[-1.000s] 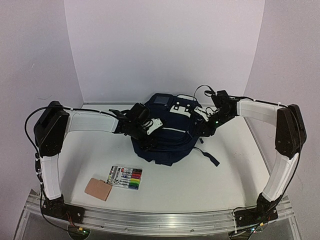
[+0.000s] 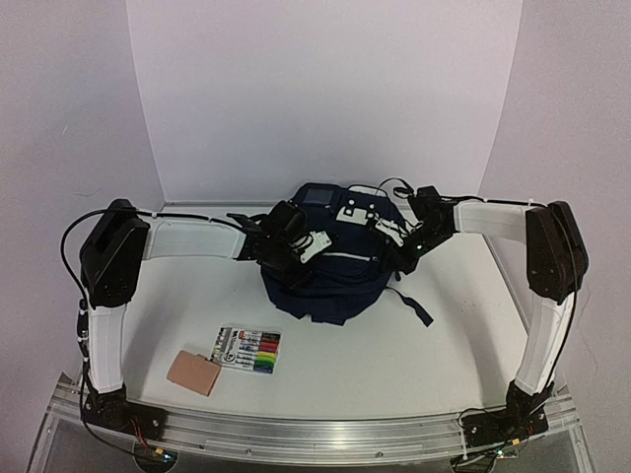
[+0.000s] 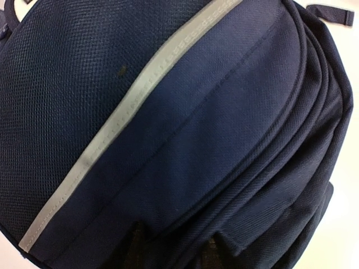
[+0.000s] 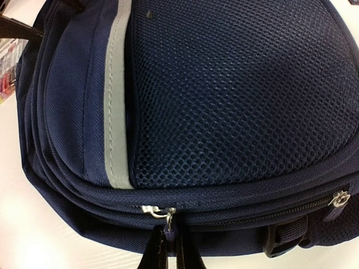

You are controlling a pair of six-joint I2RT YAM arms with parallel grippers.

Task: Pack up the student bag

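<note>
A navy bag [image 2: 320, 296] lies at the back middle of the table, between both arms. In the left wrist view, the left gripper's [image 3: 175, 246] dark fingertips stand apart at the bag's dark folds; whether they pinch the cloth cannot be told. At the bag's right side, my right gripper is shut on a zipper pull [image 4: 170, 223]. A second zipper pull [image 4: 340, 198] sits farther along the edge. The marker set [image 2: 246, 349] and a pinkish-brown flat case [image 2: 193, 372] lie outside the bag, front left.
A loose strap [image 2: 412, 308] trails onto the table right of the bag. The front middle and right of the white table [image 2: 394, 365] are clear. Walls stand at the back and both sides.
The right gripper has moved left and slightly down along the bag's side. My left gripper has shifted a little to the right, and the bag's lower part has shifted slightly right with it.
</note>
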